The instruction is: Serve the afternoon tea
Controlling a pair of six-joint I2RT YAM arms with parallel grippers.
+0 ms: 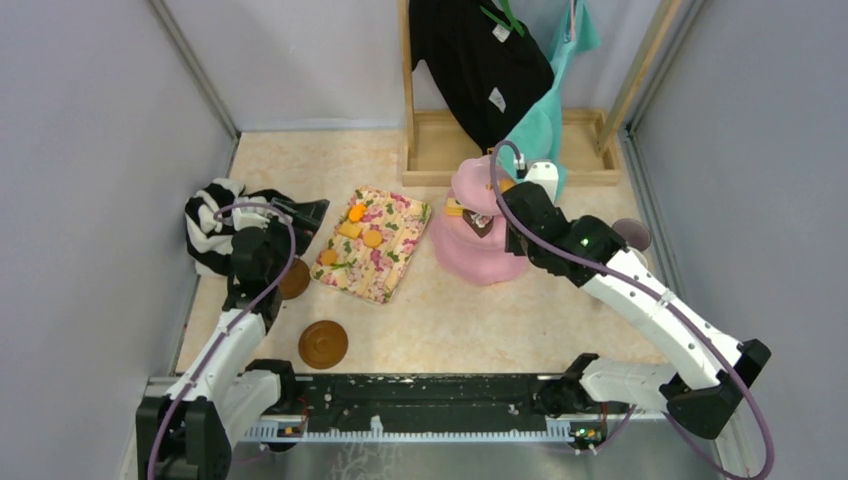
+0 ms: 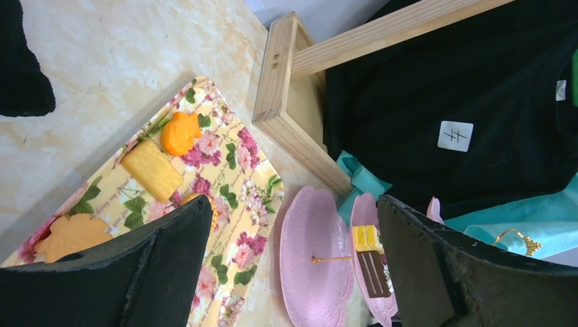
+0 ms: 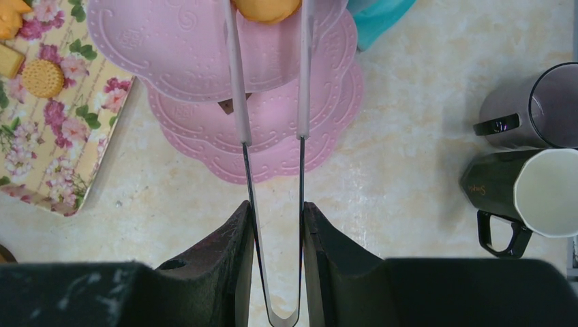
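Note:
A pink tiered stand point(image 1: 465, 255) holds pastries. My right gripper is over it, part open on white-tipped tongs; the tong tips hold a round orange pastry point(image 3: 266, 9) above the top tier. My left gripper stands open at the left, beside a floral tray point(image 1: 390, 262) with orange and yellow pastries point(image 2: 151, 169).
A grey mug point(image 3: 518, 109) and a cream-mouthed mug point(image 3: 545, 194) stand at the right. Brown coasters point(image 1: 322, 344) and black-and-white cloth point(image 1: 200, 225) lie left. A wooden rack point(image 1: 430, 150) with hanging clothes is behind. The front middle is clear.

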